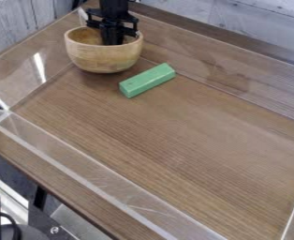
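Note:
A tan wooden bowl [92, 56] sits at the upper left of the table. My black gripper [112, 36] reaches down into the bowl from the top; its fingertips are dark and mostly hidden by the rim, so what lies between them cannot be seen. A green block [147, 81] lies to the lower right of the bowl, apart from it.
The middle and right of the table are clear. The table's left edge runs near the image border, with dark cables and hardware at the lower left. A pale wall stands behind.

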